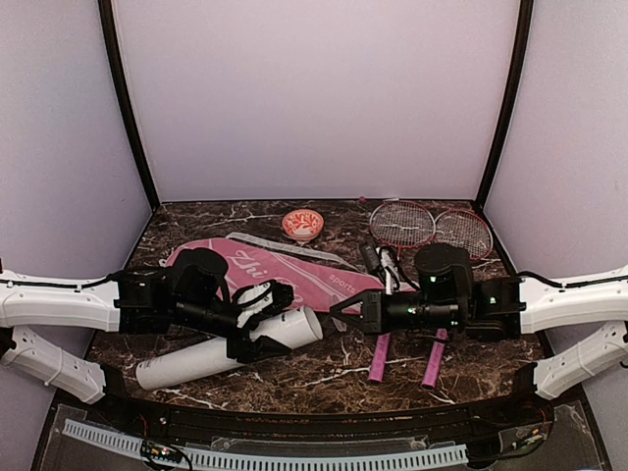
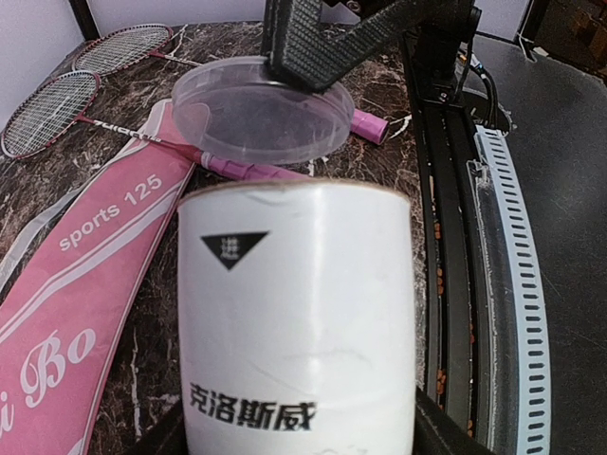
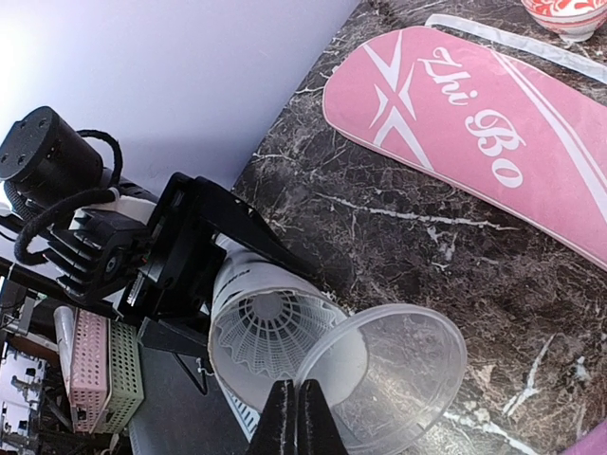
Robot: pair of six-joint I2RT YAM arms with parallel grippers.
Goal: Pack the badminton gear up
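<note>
A white shuttlecock tube [image 1: 191, 364] lies slanted at the front left, with my left gripper [image 1: 261, 332] shut around it near its right end. That end is uncapped: the right wrist view looks into it, where a white shuttlecock [image 3: 264, 332] shows. My right gripper is shut on the thin rim of a clear round lid [image 3: 408, 365]. In the left wrist view, the lid [image 2: 261, 118] hangs just beyond the tube's mouth, apart from it. The pink racket bag [image 1: 245, 263] lies flat behind both arms.
Two rackets [image 1: 402, 226] lie at the back right, their pink handles [image 1: 379, 361] pointing to the front. A red-patterned bowl [image 1: 302, 225] stands behind the bag. The right gripper and forearm hang over part of the bag and rackets.
</note>
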